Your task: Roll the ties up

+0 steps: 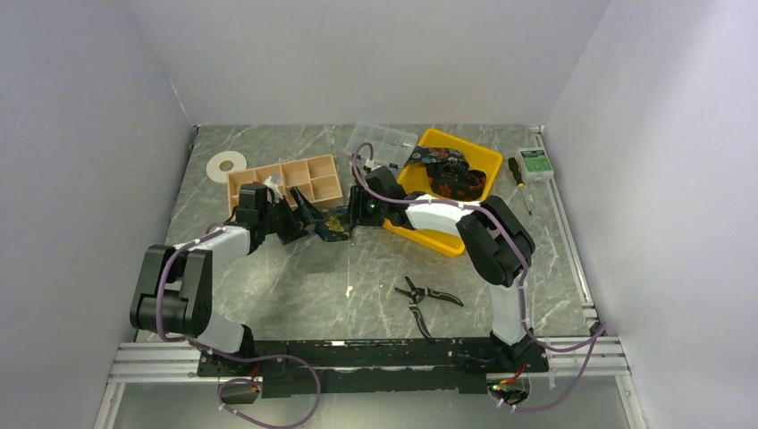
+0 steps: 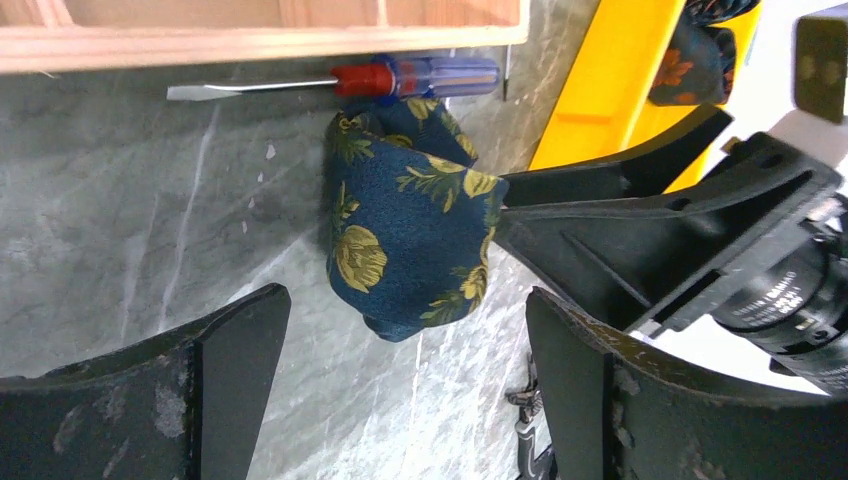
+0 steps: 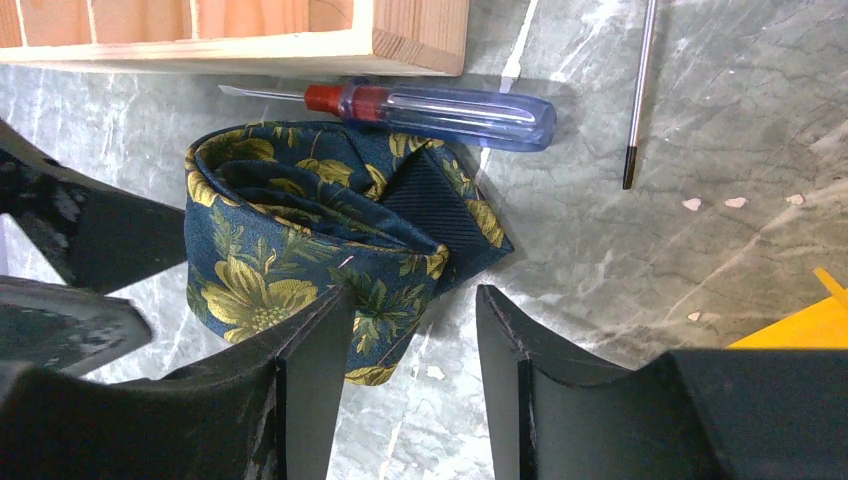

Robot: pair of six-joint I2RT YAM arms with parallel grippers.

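A dark blue tie [image 1: 333,227] with yellow flowers is loosely coiled in front of the wooden box. In the left wrist view the folded tie [image 2: 410,235] sits beyond and between the spread fingers of my left gripper, which is open. From the right, my right gripper reaches the tie's right side, one finger overlapping the cloth [image 3: 270,280]. Its fingers are part closed, some cloth and bare table showing between the tips. Whether they pinch the tie cannot be told. A left finger [image 3: 110,220] meets the coil's left side.
A blue-handled screwdriver [image 3: 460,115] lies against the tie's back edge, before the wooden compartment box [image 1: 311,174]. The yellow tray [image 1: 496,161] with other ties is to the right. Pliers [image 1: 417,295] lie in front; the table's front left is clear.
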